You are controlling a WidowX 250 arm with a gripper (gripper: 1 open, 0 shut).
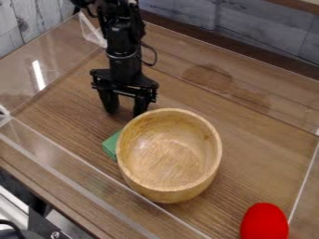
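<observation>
My black gripper (123, 96) hangs down from the top of the view, low over the wooden surface (56, 126), just behind a large tan wooden bowl (169, 154). Its fingertips are dark against the light wooden surface, open, with nothing between them. A green object (111, 144) lies partly hidden under or behind the bowl's left side.
A red rounded object (264, 220) lies at the front right. The right side and far part of the wooden surface are otherwise clear. Grey walls and a pale edge border the left.
</observation>
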